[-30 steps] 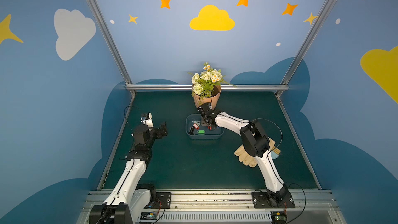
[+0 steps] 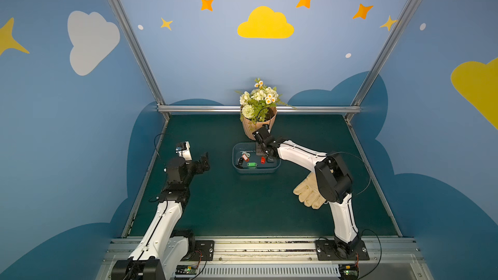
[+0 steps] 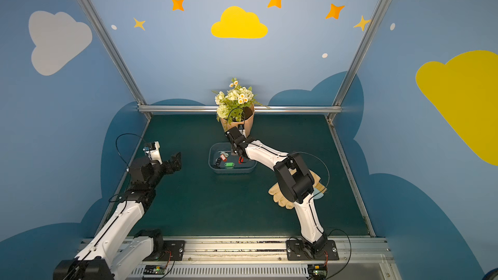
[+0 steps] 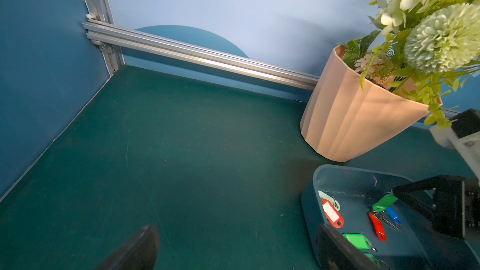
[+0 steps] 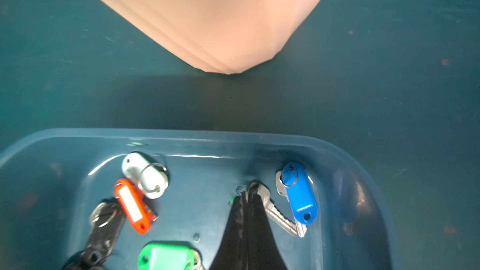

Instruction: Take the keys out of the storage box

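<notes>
The blue-grey storage box (image 2: 256, 171) stands mid-table with several tagged keys in it. My right gripper is over the box interior, its fingers closed together. In the left wrist view a green key tag (image 4: 385, 202) sits at its fingertips; the right wrist view shows only a green speck of it there. Silver keys (image 5: 280, 217) lie just right of those fingertips, near a blue tag (image 5: 300, 195). Also inside are a red tag (image 4: 377, 227), a red-orange tag (image 5: 133, 207), a white tag (image 5: 145, 175) and another green tag (image 5: 166, 257). My left gripper stands open and empty, left of the box.
A pleated pot (image 4: 360, 110) with white flowers stands close behind the box. A beige glove (image 2: 309, 191) lies at the right, partly under the right arm. Bare green table (image 2: 223, 202) extends in front of the box and to its left.
My right gripper has shifted right and risen. My right gripper has moved right. The left arm is nearly still.
</notes>
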